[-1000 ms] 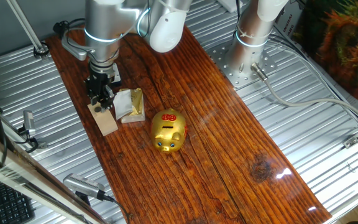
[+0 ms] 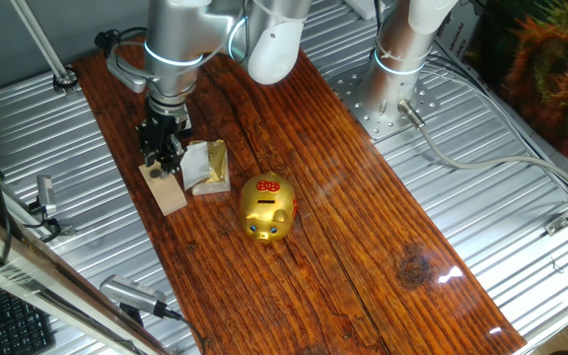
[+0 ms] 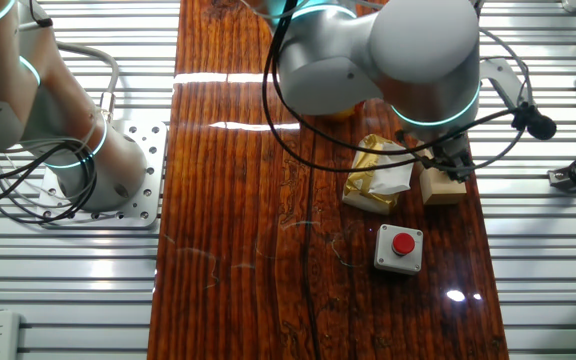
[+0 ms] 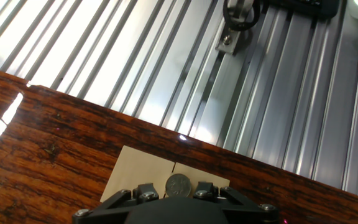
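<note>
A round grey coin (image 4: 178, 185) shows face-on in the wrist view, over a pale wooden block (image 4: 138, 169) with a dark slit across it. On either side of the coin stand the fingers of my gripper, apart, with a visible gap at the left. The gripper is open, low over the block's far end. Whether a finger touches the coin cannot be told. A gold piggy bank (image 2: 268, 208) with a slot on its back stands on the table, apart from the gripper. The arm mostly covers it in exterior view 2.
Beside the wooden block is a pale block with white and gold wrapping (image 2: 206, 166). A grey box with a red button (image 3: 399, 249) sits close by. The block lies near the edge of the wooden table (image 2: 363, 247), whose middle has the piggy bank on it.
The upper part of the arm has shifted slightly to the right in exterior view 1. The gripper tip stays almost in place at the block. The block and piggy bank have not moved.
</note>
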